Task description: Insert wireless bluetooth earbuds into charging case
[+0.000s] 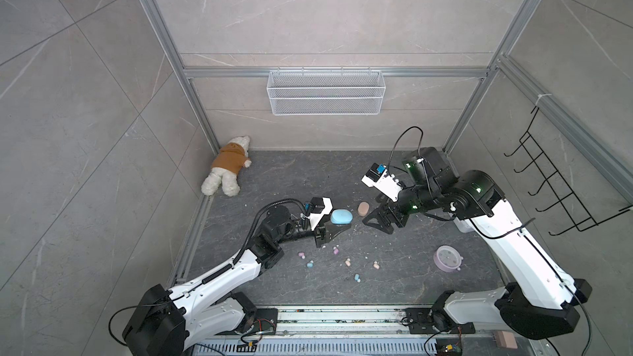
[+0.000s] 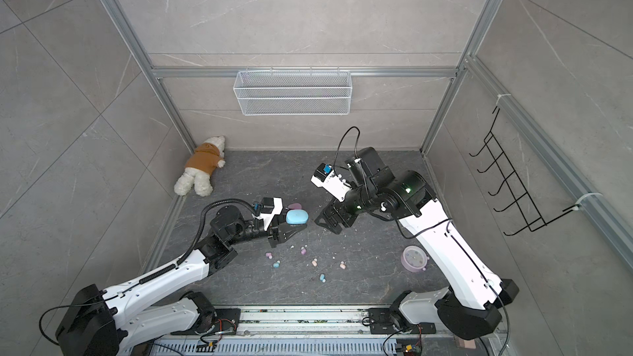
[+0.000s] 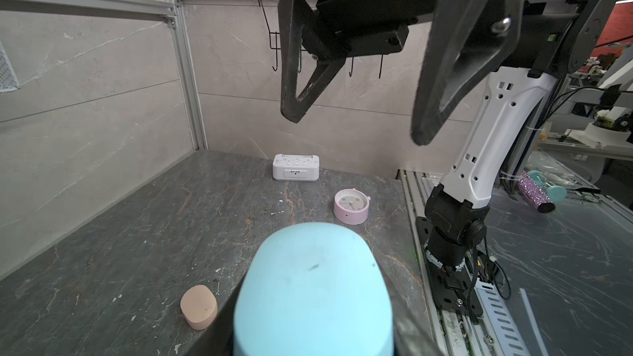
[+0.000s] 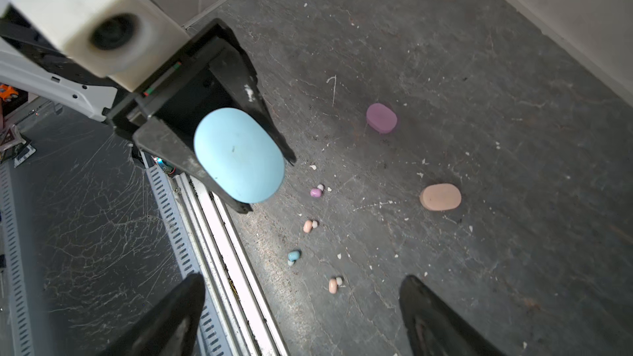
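A light-blue oval case [image 1: 341, 216] is held upright-facing in my left gripper, its lid looking closed. To its right and higher, my right gripper [image 1: 382, 222] stands open and empty. A beige case [image 4: 440, 196] and a purple case [image 4: 381, 118] lie on the floor behind them. Small earbuds are scattered in front: pink [image 4: 316, 192], beige [image 4: 334, 285] and blue [image 4: 294, 255], several in all.
A plush bear [image 1: 227, 164] lies at the back left. A pink round clock [image 1: 447, 257] is at the front right, a white box [image 3: 295, 167] near the right wall. A wire basket [image 1: 325, 92] hangs on the back wall.
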